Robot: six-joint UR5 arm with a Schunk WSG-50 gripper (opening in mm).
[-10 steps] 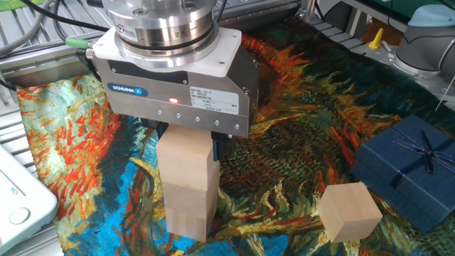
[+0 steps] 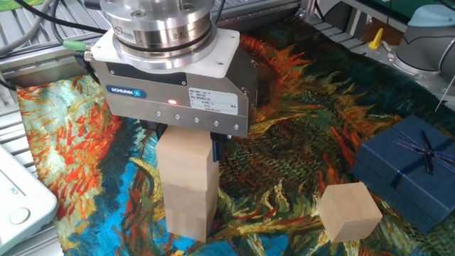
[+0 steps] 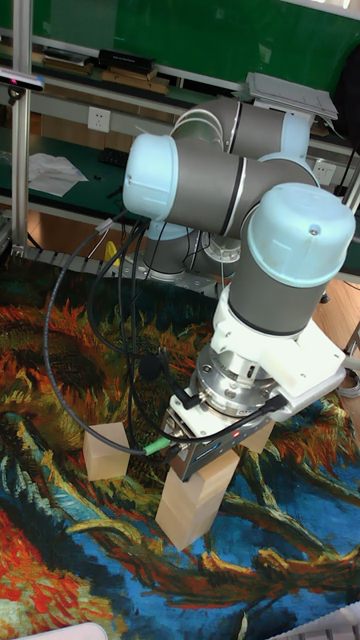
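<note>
My gripper (image 2: 186,139) points down over a stack of pale wooden blocks (image 2: 186,188). Its dark fingers (image 2: 219,147) straddle the top block (image 2: 188,158), one on each side. Whether they press on the block or leave a small gap cannot be made out. The stack stands upright on the painted cloth, with a seam visible below the top block. In the other view the same stack (image 3: 194,507) rises to the gripper, whose fingers are hidden there. A separate wooden cube (image 2: 349,213) rests on the cloth to the right of the stack.
A dark blue ribboned box (image 2: 409,167) lies beyond the loose cube. At the left edge is a white device (image 2: 21,203). Another wooden block (image 3: 253,437) shows partly behind the gripper in exterior view 3. Cloth between stack and cube is clear.
The gripper body sits very slightly lower than before. The stack, the loose cube and the box look unchanged.
</note>
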